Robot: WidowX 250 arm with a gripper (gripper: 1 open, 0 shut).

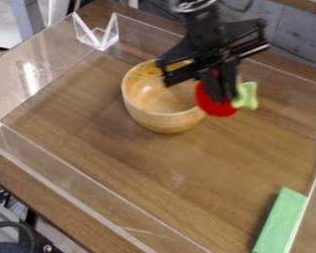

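The black gripper (216, 85) hangs over the right part of a wooden bowl (158, 106), its body blurred. Just below its fingertips is a red round object (215, 107) with a light green part (247, 97) on its right side, raised at the bowl's right rim. The gripper appears to hold this object, though the fingertips are too blurred to see clearly.
A long mint-green object (279, 223) lies at the front right of the wooden table. Clear acrylic edges run along the left, with a small clear piece (98, 32) at the back left. The middle and front of the table are otherwise free.
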